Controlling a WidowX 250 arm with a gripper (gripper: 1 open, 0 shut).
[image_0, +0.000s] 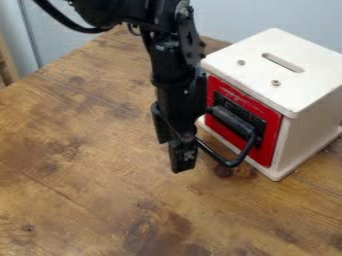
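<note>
My black gripper hangs pointing down over the wooden table, just left of a white toy oven. The oven has a red front with a dark door and a black bar handle reaching down toward the table at the front. The gripper's fingertips are near that handle; I see nothing held between them, and it looks open, partly seen side-on.
The wooden table is clear to the left and in front. A pale wall stands behind, with a wooden edge at the far left.
</note>
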